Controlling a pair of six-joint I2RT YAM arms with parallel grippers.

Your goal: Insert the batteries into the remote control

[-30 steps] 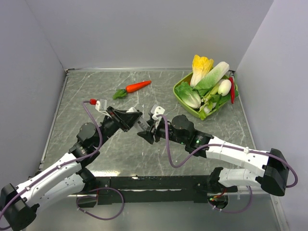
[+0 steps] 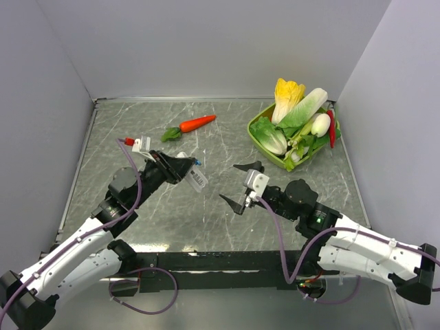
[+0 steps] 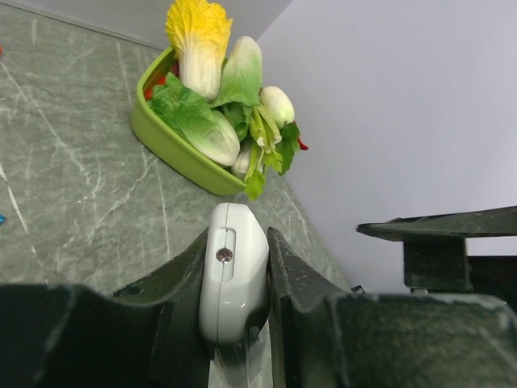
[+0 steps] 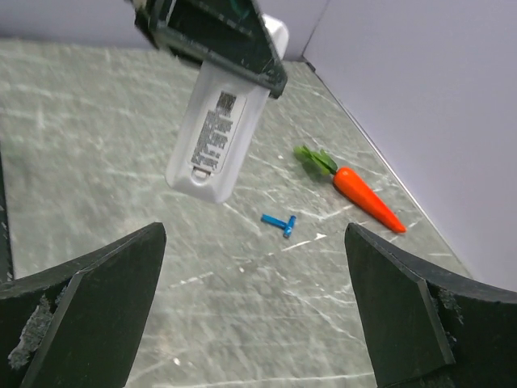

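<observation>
A white remote control is gripped high on its body by my left gripper, which is shut on it above the table. In the left wrist view one end of the remote stands up between the dark fingers. Its back, with a printed label, faces the right wrist view, the remote hanging tilted there. My right gripper is open, a short way to the right of the remote, with nothing between its fingers. On the table lie small blue pieces, probably the batteries, touching in a T shape.
A toy carrot lies at the back of the table. The green basket of toy vegetables stands at the back right. Grey walls close in the back and sides; the front middle of the marble tabletop is bare.
My right gripper has drawn back to the right, away from the remote, and its fingers have spread. The left gripper, still holding the remote, has shifted slightly left.
</observation>
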